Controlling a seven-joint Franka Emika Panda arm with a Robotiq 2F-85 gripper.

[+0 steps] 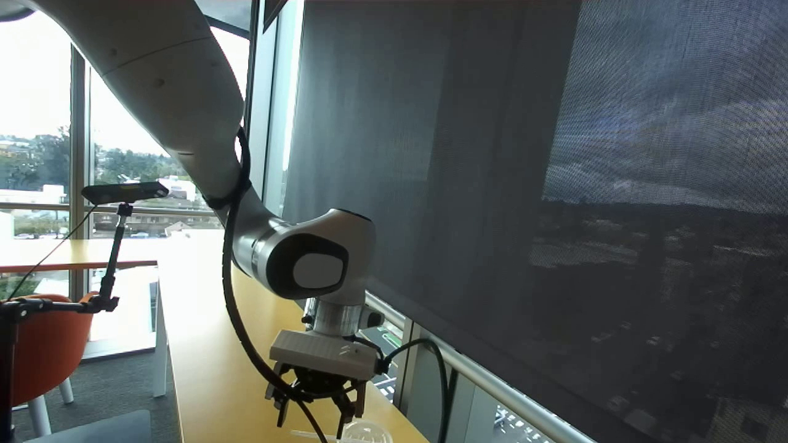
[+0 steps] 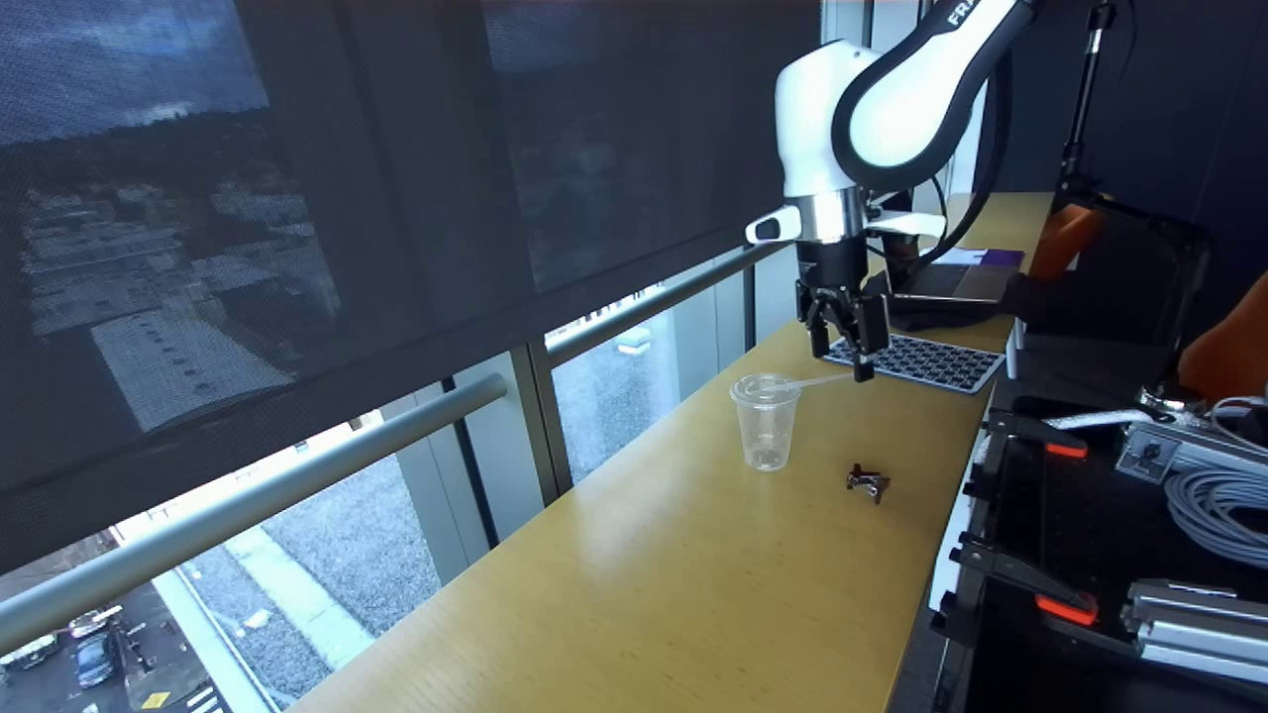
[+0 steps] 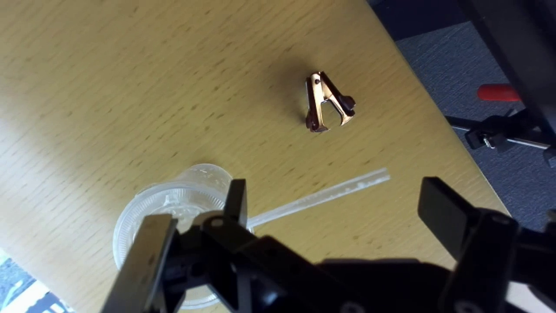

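A clear plastic cup stands upright on the wooden table. From its rim a translucent straw juts out sideways. In the wrist view the cup is at lower left, partly covered by one of my fingers, and the straw runs across the space between the fingers. My gripper is open above the table, near the straw's outer end in exterior view 2, with nothing held. A small metallic staple remover lies on the table, apart from both the cup and my gripper.
A dark grid-like panel and a laptop lie behind the gripper. Window railing borders one side of the table; clamps and equipment stand along the other. The near tabletop is bare.
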